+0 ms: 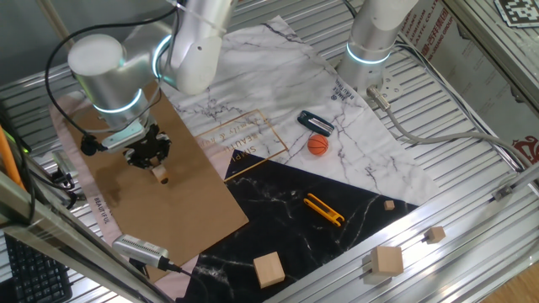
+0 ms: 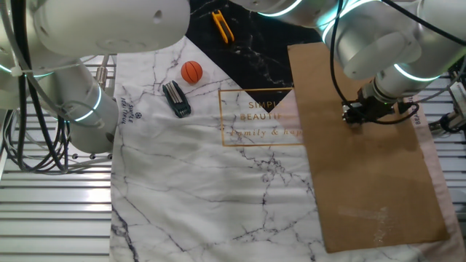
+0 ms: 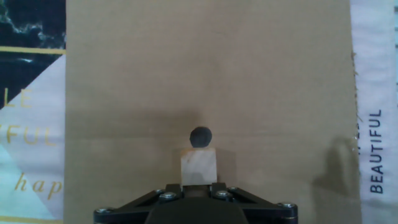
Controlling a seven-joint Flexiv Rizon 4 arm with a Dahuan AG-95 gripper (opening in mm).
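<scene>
Over the brown cardboard point(image 1: 181, 210) my gripper holds a small pale wooden block point(image 1: 158, 172), and a separate dark round piece point(image 3: 201, 137) lies just in front of it. In the wrist view the block point(image 3: 199, 167) sits in my black gripper, between its fingertips. From above right, my gripper point(image 1: 148, 151) hangs over the cardboard with the block between its tips. In exterior view 2 the gripper point(image 2: 353, 113) hides the block.
An orange ball point(image 1: 317, 145), a dark stapler-like object point(image 1: 316, 123) and a yellow cutter point(image 1: 324, 209) lie on the marble-pattern cloth. Wooden blocks, including a large one point(image 1: 269, 269), stand near the front edge. Most of the cardboard around the gripper is bare.
</scene>
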